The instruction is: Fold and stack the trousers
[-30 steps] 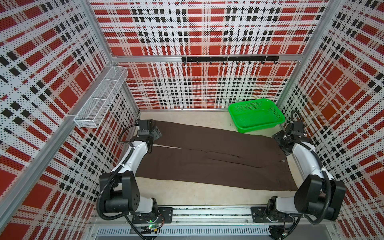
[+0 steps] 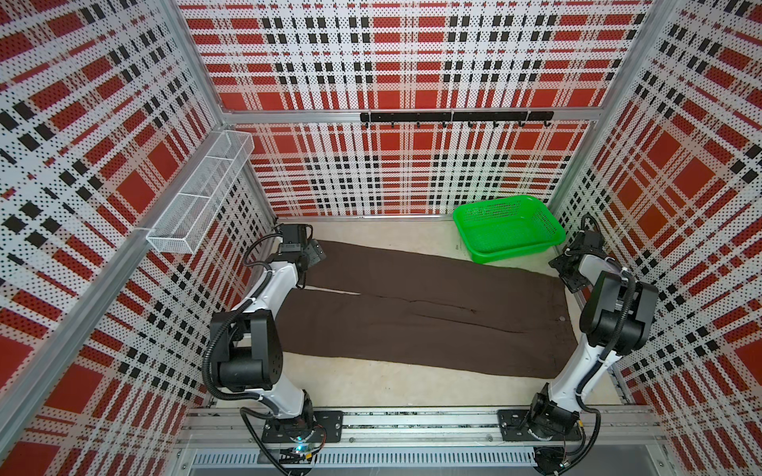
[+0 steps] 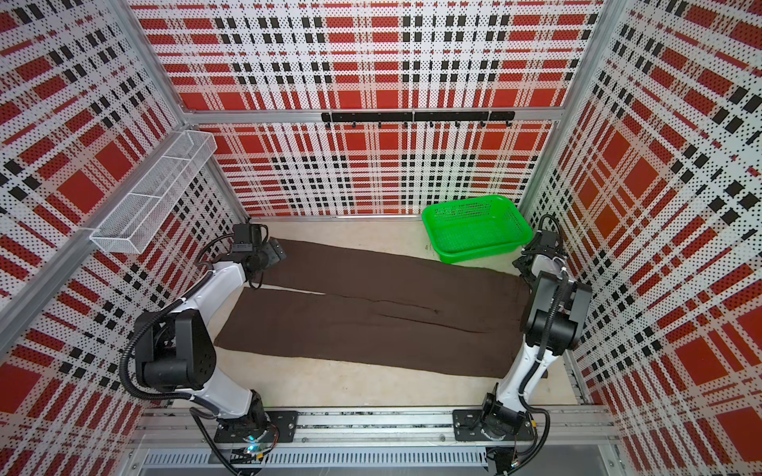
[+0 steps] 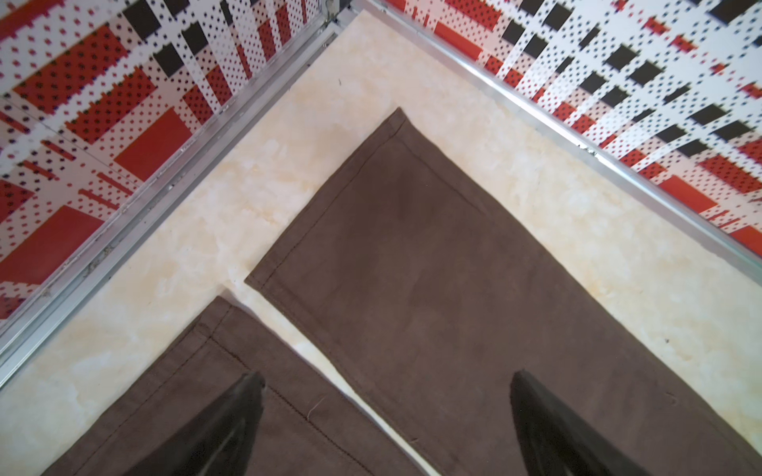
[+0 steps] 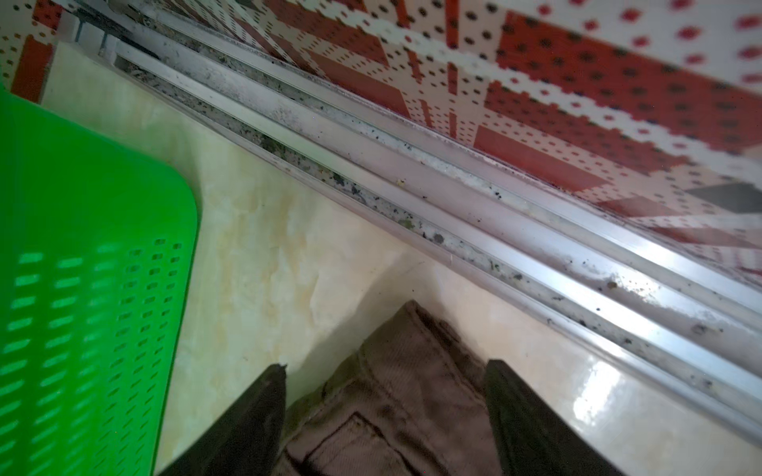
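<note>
Brown trousers (image 2: 412, 297) lie flat across the table, legs towards the left and waist at the right. In the left wrist view both hems show, with a narrow gap between the trouser legs (image 4: 444, 277). My left gripper is open above the far leg near its hem, nothing between its fingers. My right gripper has its fingers apart on either side of the far waist corner (image 5: 397, 357), which appears between them in the right wrist view. Whether the fingers touch the cloth cannot be told. The top views hide this corner behind the right arm.
An empty green basket (image 2: 476, 252) stands at the back right, close to the right gripper. Metal rails and the right wall lie just beyond the waist corner. A white wire rack (image 2: 194, 206) hangs on the left wall. Bare table (image 2: 397, 388) shows along the front.
Both arms have reached further towards the back. The right gripper has moved back and slightly right to the waist corner; the left has shifted back over the far leg. The trousers look unmoved.
</note>
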